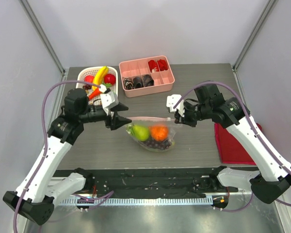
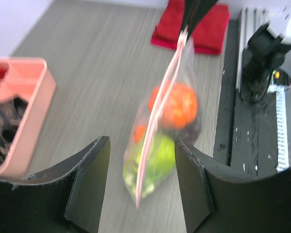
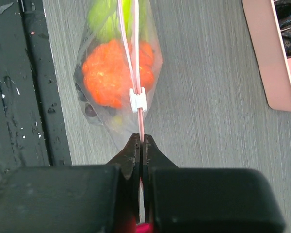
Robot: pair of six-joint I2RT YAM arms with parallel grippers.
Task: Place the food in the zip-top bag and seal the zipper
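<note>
The clear zip top bag [image 1: 150, 141] holds green food [image 2: 160, 155], orange food [image 3: 106, 77] and dark pieces. My right gripper is shut on the bag's pink zipper end, with the white slider [image 3: 138, 99] just beyond its fingertips on the zipper. My left gripper [image 1: 120, 119] stands open beside and above the bag's other end, with nothing between its fingers; in the left wrist view the zipper strip runs ahead of it.
A white basket [image 1: 82, 75] with more food is at the back left. A pink divided bin [image 1: 162, 85] stands at the back middle. A red cloth [image 1: 233, 148] lies at the right. The table front edge is near the bag.
</note>
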